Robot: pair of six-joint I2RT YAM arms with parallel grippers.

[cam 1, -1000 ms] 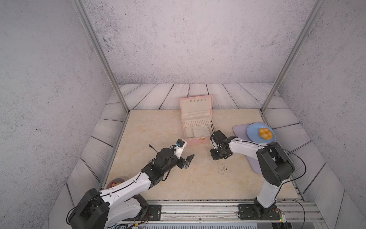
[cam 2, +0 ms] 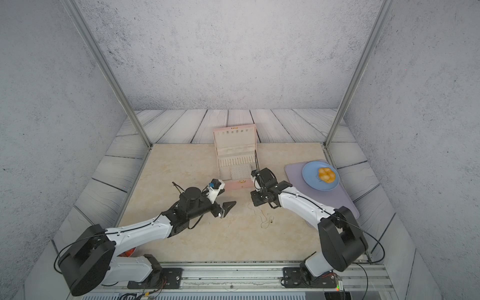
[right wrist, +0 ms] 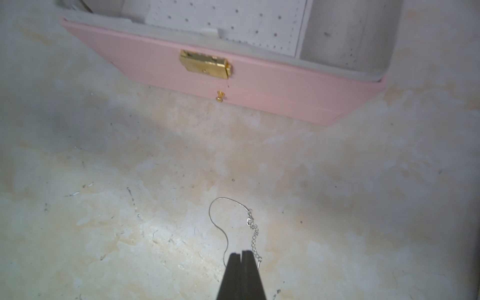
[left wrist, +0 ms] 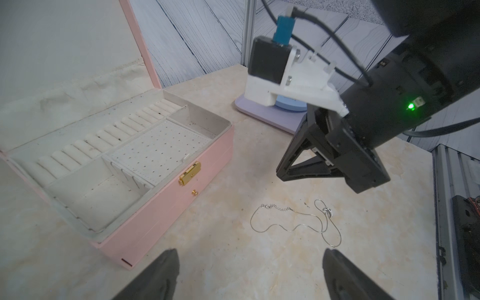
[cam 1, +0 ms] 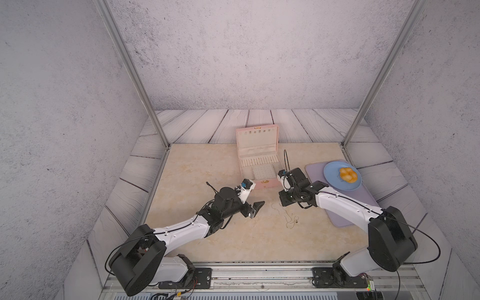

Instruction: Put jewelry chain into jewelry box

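A thin silver chain (left wrist: 295, 227) lies loosely looped on the table in front of the open pink jewelry box (left wrist: 165, 210), whose lid is raised and whose compartments show. My right gripper is shut, with nothing seen between its fingertips; it hangs above the chain, near the box's front right, and in the right wrist view its tips overlap part of the chain. My left gripper stands open and empty to the left of the chain, facing it, with the box ahead to its left.
A blue plate (cam 2: 311, 175) with an orange item rests on a purple mat (cam 2: 295, 170) at the right, behind the right arm. The table's left side is largely clear; the left arm covers the front left.
My left gripper has moved forward and right, closer to the box and chain. The right gripper has shifted slightly up and right, its arm reconfigured. The chain shows no clear change.
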